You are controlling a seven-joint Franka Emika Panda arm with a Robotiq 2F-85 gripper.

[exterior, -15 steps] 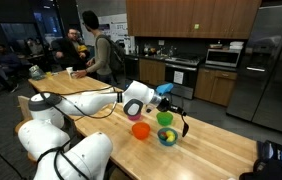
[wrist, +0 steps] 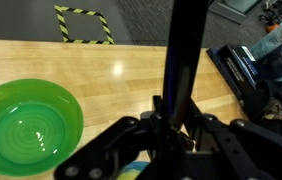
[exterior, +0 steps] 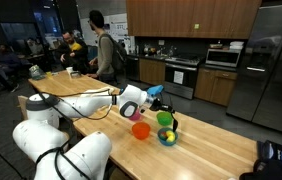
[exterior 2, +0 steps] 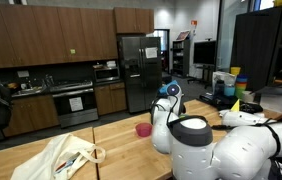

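Observation:
My gripper is shut on a long black object (wrist: 186, 60), which runs up through the wrist view; its exact kind is unclear. In exterior view 1 the gripper (exterior: 167, 108) is above the table, and the dark end of the object (exterior: 175, 124) hangs below it, near the right side of a blue bowl (exterior: 160, 140) with something yellow (exterior: 170, 136) inside. Behind that bowl is a green bowl (exterior: 164, 118). The wrist view shows the green bowl (wrist: 26, 130) empty at left, with only a sliver of the blue bowl at the bottom edge.
An orange bowl (exterior: 141, 131) and a pink bowl (exterior: 132, 115) stand left of the blue one. Bare wooden table (exterior: 216, 145) stretches to the right. Yellow-black tape (wrist: 84, 25) marks a spot beyond the table edge. A person (exterior: 107, 50) stands behind the table.
In exterior view 1 the gripper and the black object have shifted left, toward the blue and green bowls. The bowls have stayed where they were.

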